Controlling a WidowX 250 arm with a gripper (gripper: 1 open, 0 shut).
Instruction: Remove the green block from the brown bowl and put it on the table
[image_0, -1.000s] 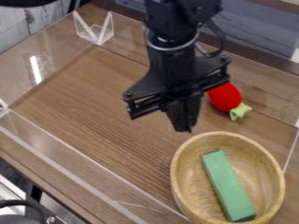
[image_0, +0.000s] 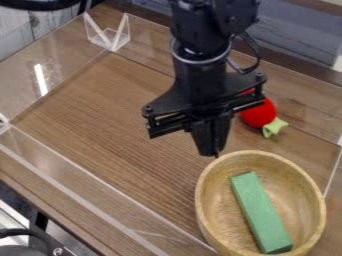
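A long green block (image_0: 262, 212) lies inside the brown bowl (image_0: 214, 205) at the lower right. Above and to the left of the bowl hangs my black gripper (image_0: 203, 143), apart from both bowl and block. It is shut, and nothing shows between its fingers.
Behind the gripper on the right sits a red object (image_0: 259, 112) with a small green part beside it. A clear wire-like holder (image_0: 107, 35) stands at the far left. Bare wooden table (image_0: 107, 150) spreads across the left and middle. Dark cables (image_0: 27, 235) occupy the bottom left corner.
The gripper has shifted and turned slightly, its right side still covering part of the red object. Green block and bowl stay where they were.
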